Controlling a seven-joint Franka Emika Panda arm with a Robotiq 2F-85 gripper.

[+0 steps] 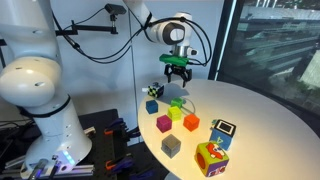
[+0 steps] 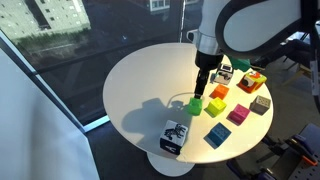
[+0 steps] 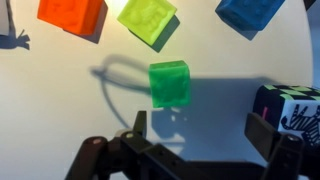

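Note:
My gripper [image 1: 178, 76] hangs above the far part of the round white table [image 1: 245, 100], its fingers wide apart and empty. Between and ahead of its fingertips in the wrist view, a small green block [image 3: 169, 84] lies on the table, clear of both. The same green block [image 2: 195, 106] appears under the gripper in exterior view 2. Close to it are a yellow-green block [image 3: 147, 17], an orange-red block [image 3: 78, 12] and a blue block [image 3: 248, 12].
A black-and-white patterned box [image 3: 291, 110] lies by the right finger in the wrist view. Toward the near side stand a magenta block [image 1: 162, 124], a grey block [image 1: 171, 146], a colourful box [image 1: 212, 158] and a black-and-white box [image 1: 222, 132]. The table's right side is bare.

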